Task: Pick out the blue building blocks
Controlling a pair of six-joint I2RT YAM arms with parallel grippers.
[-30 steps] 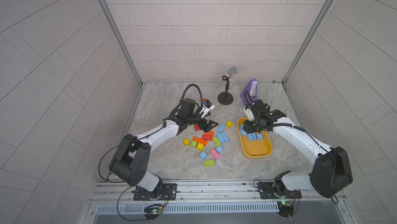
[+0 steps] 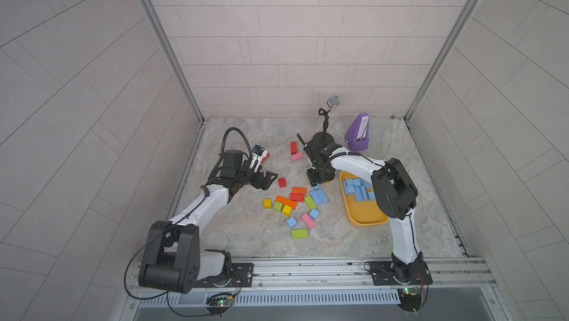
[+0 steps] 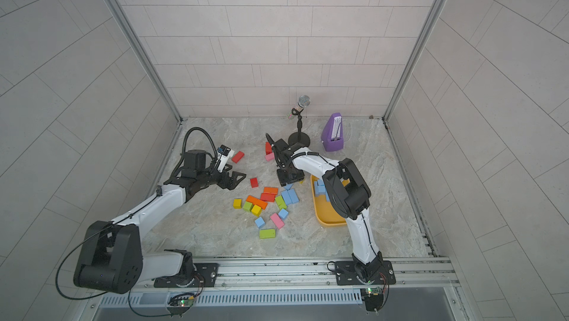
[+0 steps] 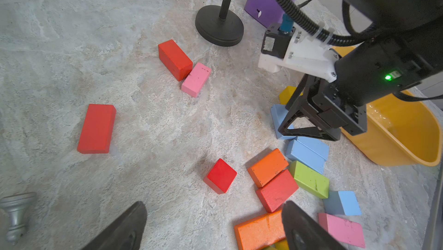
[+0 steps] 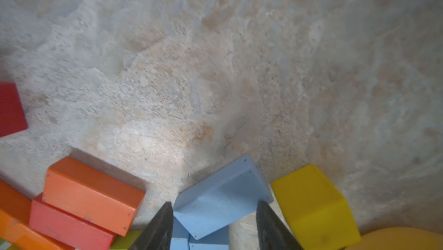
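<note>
In the right wrist view a blue block lies flat just ahead of my right gripper, whose fingers stand apart at its two ends; it is not gripped. Two more blue blocks lie side by side next to it, partly hidden in the right wrist view. Two small blue blocks sit nearer the front edge. Several blue blocks rest inside the yellow bin at the right. My left gripper is open and empty above the left part of the table, near a red cube.
A yellow block lies close beside my right gripper. Orange, red, green and pink blocks crowd the table's middle. A microphone stand and a purple metronome stand at the back.
My right gripper has moved left from above the bin to the blue block near the yellow one. The left arm has drawn back to the left.
</note>
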